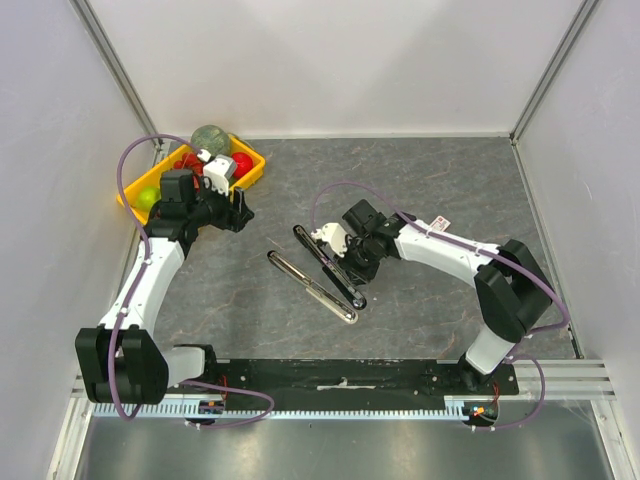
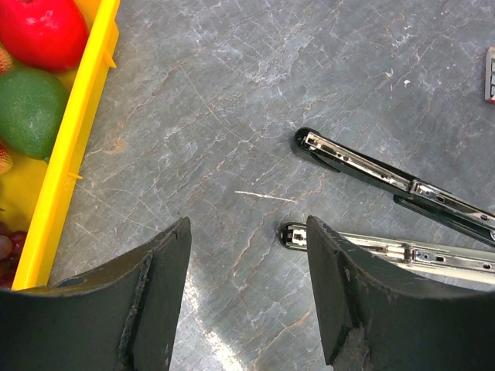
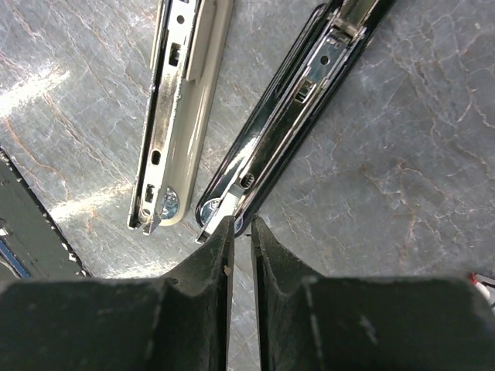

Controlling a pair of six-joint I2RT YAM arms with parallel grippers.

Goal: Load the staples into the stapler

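Observation:
In the top view, the black stapler [image 1: 330,266] lies opened out mid-table, its metal magazine facing up. My right gripper is at its near end, fingers drawn close together. A small dark piece [image 3: 247,234] shows between the tips, too small to name. Against the metal nose [image 3: 224,210], I cannot tell touching from apart. Alongside lies a second, pale stapler [image 1: 312,287], also opened out. My left gripper is open and empty beside the yellow bin. A small pale box with red marks [image 1: 439,224] lies right of the right gripper; no staples stand out clearly.
The yellow bin [image 2: 73,127] of fruit and vegetables stands at the back left, close to the left arm. A dark ledge [image 1: 290,378] runs along the front. Bare grey table [image 1: 430,170] stretches across the back and right.

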